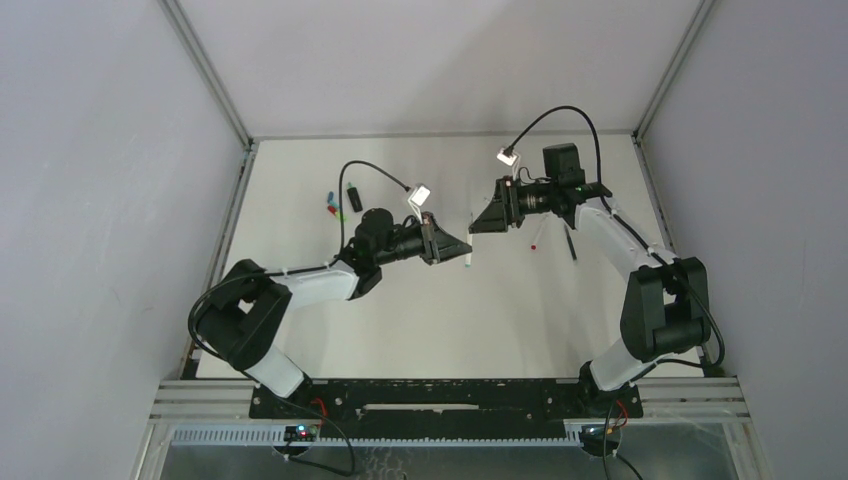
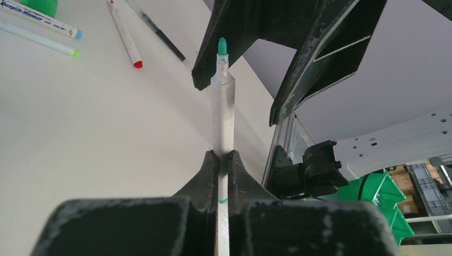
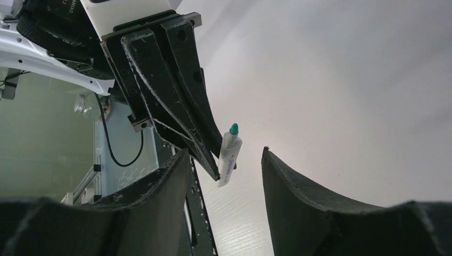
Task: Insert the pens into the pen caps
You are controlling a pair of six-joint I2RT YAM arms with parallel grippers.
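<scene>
In the left wrist view a white marker with a green tip (image 2: pixel 223 106) stands between the tips of my left gripper, which is shut on it; the tip points up in that view. My right gripper is open, its fingers on either side of the marker's upper part and seemingly apart from it. In the right wrist view the marker (image 3: pixel 228 160) leans in the other gripper's fingertips, about midway between my right fingers. Small coloured caps (image 1: pixel 332 207) lie at the left of the table, partly behind the left arm.
On the table's right lie a red-ended pen (image 2: pixel 126 37) and a dark pen (image 2: pixel 160 33). A blue-ended pen (image 2: pixel 42 18) and a pale green-ended pen (image 2: pixel 37 40) lie farther over. A black object (image 1: pixel 354 197) rests near the caps. The front of the table (image 1: pixel 480 330) is clear.
</scene>
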